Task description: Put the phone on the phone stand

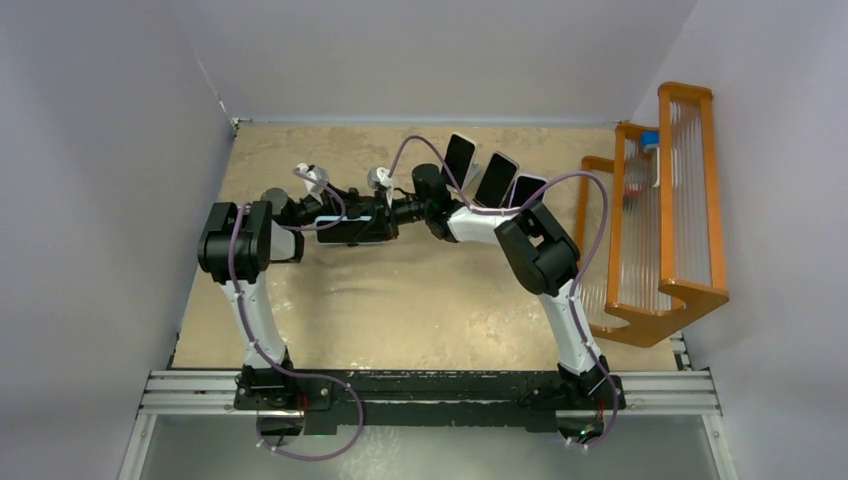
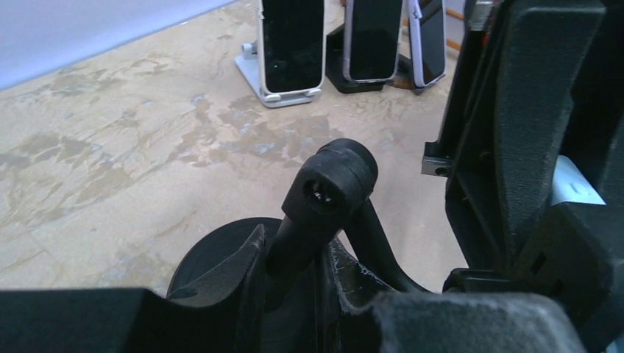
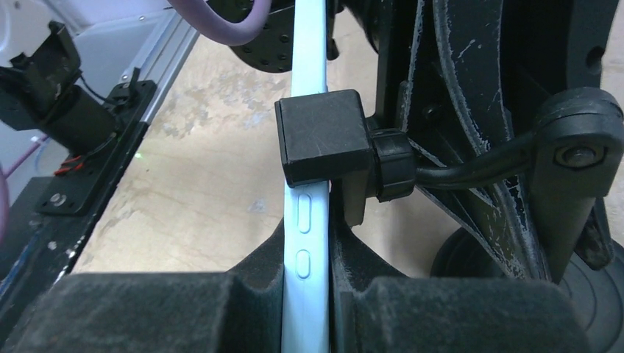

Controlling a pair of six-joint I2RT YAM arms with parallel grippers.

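Observation:
The phone (image 3: 306, 228), light blue along its buttoned edge, stands between the fingers of my right gripper, which is shut on it. From above, its black screen (image 1: 345, 231) shows. A block on the black phone stand (image 3: 324, 136) overlaps the phone's edge; how firmly the phone sits there is hidden. The stand's hinged post (image 2: 324, 184) rises between the close-set fingers of my left gripper; whether they press on it cannot be made out. Its round base (image 2: 221, 246) shows behind the left fingers.
Three other phones on stands, one with a white stand (image 2: 279, 99), stand at the back right. A wooden rack (image 1: 668, 200) occupies the right side. The table's front middle (image 1: 400, 310) is clear.

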